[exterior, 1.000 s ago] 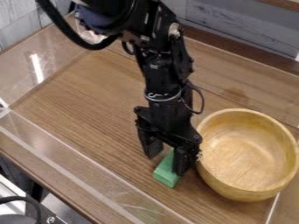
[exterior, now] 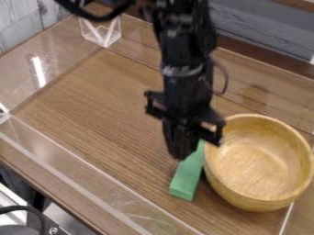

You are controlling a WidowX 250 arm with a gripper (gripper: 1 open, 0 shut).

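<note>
My black gripper (exterior: 182, 130) hangs over the wooden table at the centre, just left of a wooden bowl (exterior: 255, 158) and above a green block (exterior: 186, 180). The block lies on the table against the bowl's left side, clear below the fingertips. The gripper looks shut, with nothing seen between its fingers, though the dark, blurred shapes make detail hard to see.
The table (exterior: 73, 110) is largely bare to the left and in front. A white wire-like object (exterior: 101, 29) stands at the back left, and a small white item sits at the left edge.
The gripper has risen and moved toward the back, off the green block, which now shows in full beside the bowl.
</note>
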